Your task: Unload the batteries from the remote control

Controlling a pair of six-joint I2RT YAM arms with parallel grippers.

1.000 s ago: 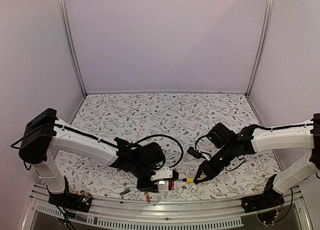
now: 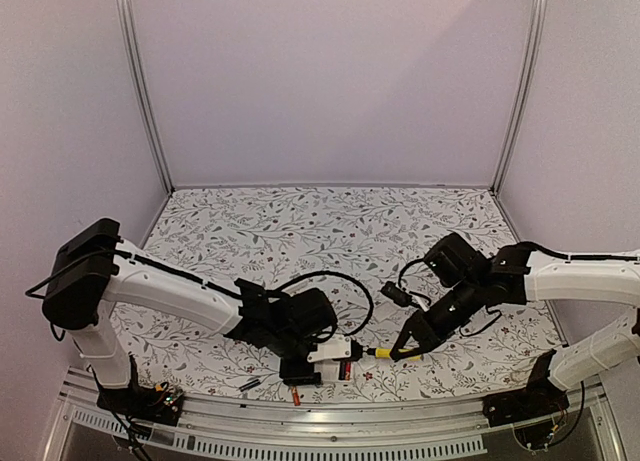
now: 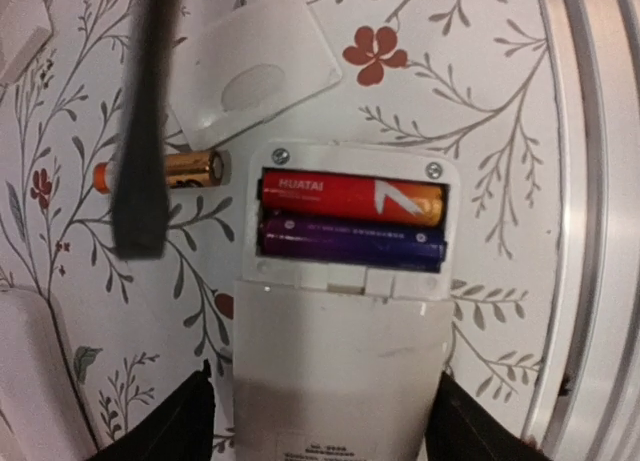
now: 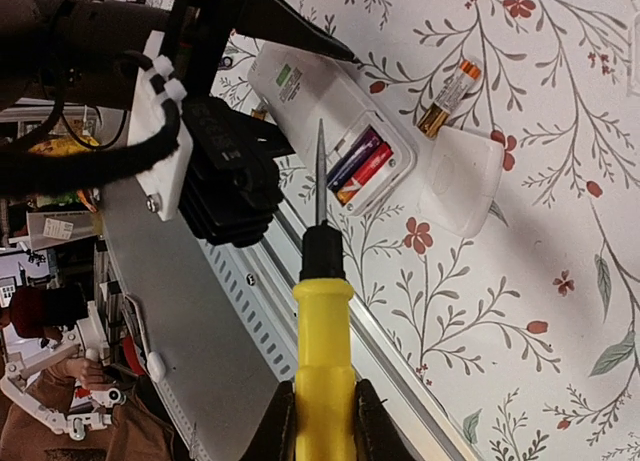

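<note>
The white remote (image 3: 335, 371) lies with its compartment open, holding a red battery (image 3: 350, 194) and a purple battery (image 3: 350, 239). My left gripper straddles the remote's body, fingers part open at either side; whether they touch it is unclear. My right gripper is shut on a yellow-handled screwdriver (image 4: 323, 311), whose tip points toward the battery compartment. In the right wrist view the tip appears over the compartment's edge; contact cannot be told. The white battery cover (image 4: 462, 181) lies loose beside the remote.
A loose orange-tipped battery (image 4: 448, 99) lies near the cover. The table's metal edge (image 3: 585, 221) runs close along the remote's side. Small items (image 2: 296, 396) lie along the front edge in the top view. The back of the table (image 2: 330, 221) is clear.
The right arm, with the screwdriver, dipped and has since risen slightly. The left arm has shifted very little.
</note>
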